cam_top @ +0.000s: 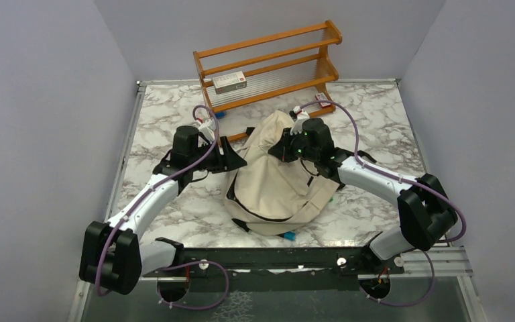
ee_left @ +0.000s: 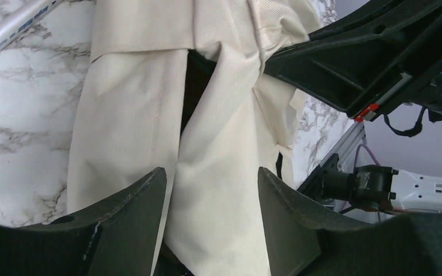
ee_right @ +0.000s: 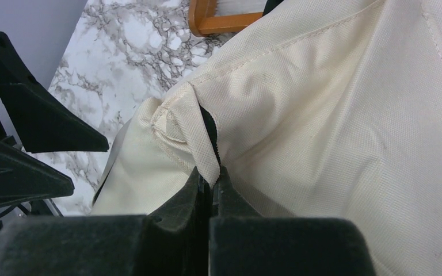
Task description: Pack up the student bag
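Note:
The cream cloth bag (cam_top: 268, 188) lies in the middle of the table with its dark-edged opening along the left and front. My right gripper (cam_top: 272, 154) is over its upper middle. In the right wrist view a thin fold of bag cloth (ee_right: 198, 138) runs in between the shut fingers. My left gripper is open above the bag's left side, apart from the right one. Bag cloth lies below its fingertips, and nothing is held between them. A dark gap (ee_left: 195, 86) shows between the cloth layers. The bag's contents are hidden.
At the back stands a wooden rack (cam_top: 268, 94) with a white box (cam_top: 230, 82) on it. A small red-and-white pack (cam_top: 322, 99) is at its right end. A white pen-like stick (ee_left: 17, 26) lies left of the bag. Marble table is clear at both sides.

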